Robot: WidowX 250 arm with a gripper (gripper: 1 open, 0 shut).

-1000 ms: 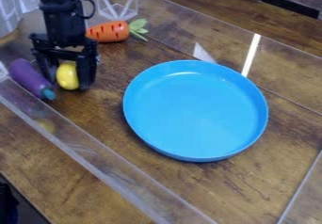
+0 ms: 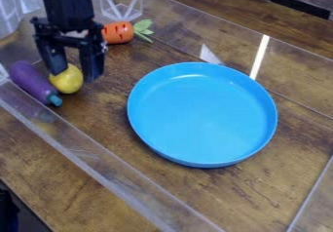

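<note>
My black gripper [image 2: 70,46] hangs open in the upper left, its dark fingers above a yellow rounded object [image 2: 66,80], which lies on the wooden surface. A purple eggplant-like toy [image 2: 29,81] lies just left of the yellow object. An orange carrot with green leaves [image 2: 117,32] sits behind, to the right of the gripper.
A large blue plate [image 2: 202,114] occupies the centre right. Clear panels border the wooden work area at the front left and right. Bare wood shows behind the plate and at the lower left.
My gripper has risen from around the yellow object, which now shows more fully and sits a little further left and forward.
</note>
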